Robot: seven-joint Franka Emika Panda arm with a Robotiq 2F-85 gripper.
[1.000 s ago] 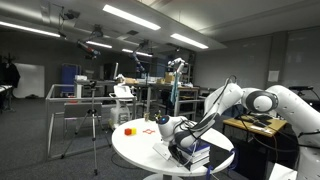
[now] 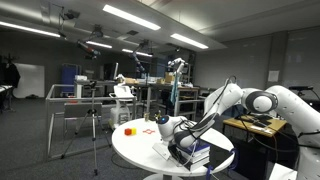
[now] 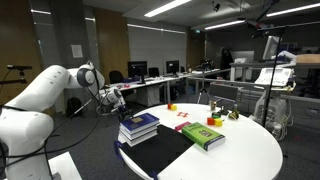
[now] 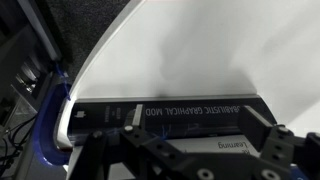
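Observation:
In the wrist view, the fingers of my gripper stand wide apart near the bottom edge. Across the gap runs the dark spine of a thick book (image 4: 215, 110), lettered "Probabilistic Graphical Mod…". Below it, a paler book (image 4: 205, 145) with "Learning" on its spine is partly covered by the gripper. Exterior view 2 has my gripper low at the far-left side of a book stack (image 3: 138, 130), which sits near the round table's edge. Whether the fingers touch any book cannot be made out.
A green book (image 3: 203, 137) lies flat right of the stack on the white round table (image 3: 245, 150). Small coloured items, among them a yellow one (image 3: 210, 121), stand farther back. Much of the tabletop's right side is bare. A tripod (image 2: 95, 125) stands beyond the table.

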